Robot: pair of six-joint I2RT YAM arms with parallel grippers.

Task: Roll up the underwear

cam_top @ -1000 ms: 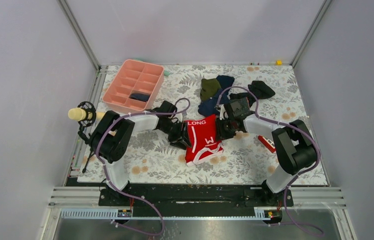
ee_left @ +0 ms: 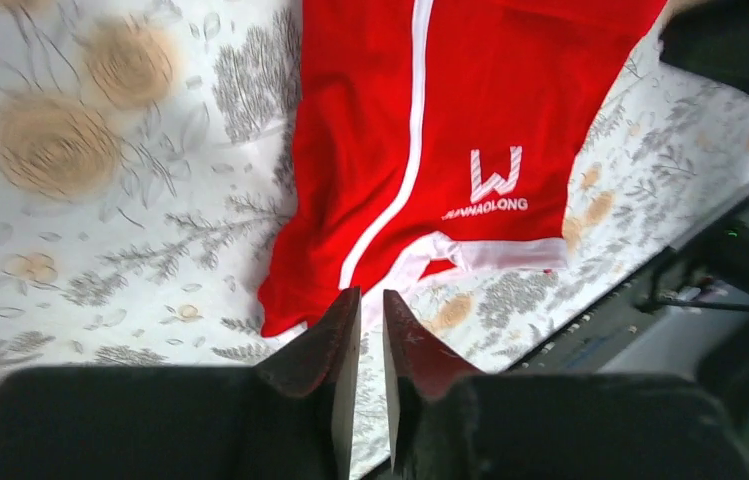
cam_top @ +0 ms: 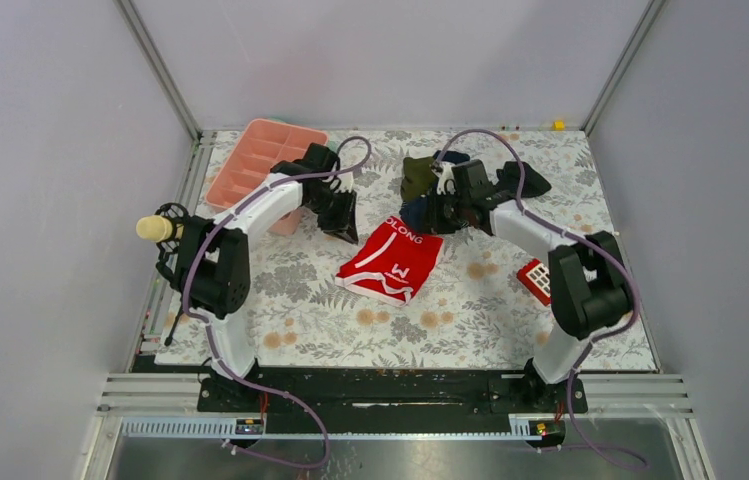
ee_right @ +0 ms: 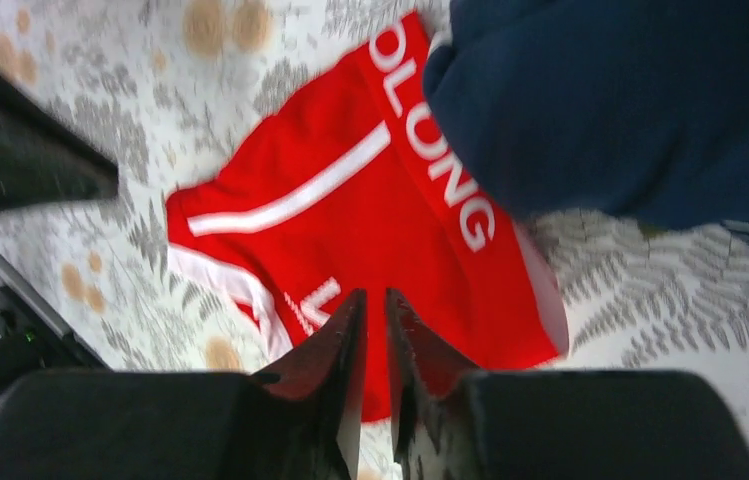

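Red underwear (cam_top: 390,265) with white lettering and trim lies spread on the floral mat in the middle, showing in both wrist views (ee_left: 470,120) (ee_right: 350,240). My left gripper (cam_top: 348,236) hovers beside its upper left, fingertips close together; whether they pinch anything is unclear. My right gripper (cam_top: 435,228) is above its upper right edge, by the navy garment (ee_right: 610,110), fingertips narrowly apart, nothing visibly held.
A pink divided box (cam_top: 250,160) stands at back left, partly under the left arm. Olive (cam_top: 417,175) and dark (cam_top: 522,180) garments lie at back right, a red object (cam_top: 535,280) at right. The front of the mat is clear.
Both grippers have moved back from the underwear, toward the rear. The underwear has turned and shifted left since about a second ago.
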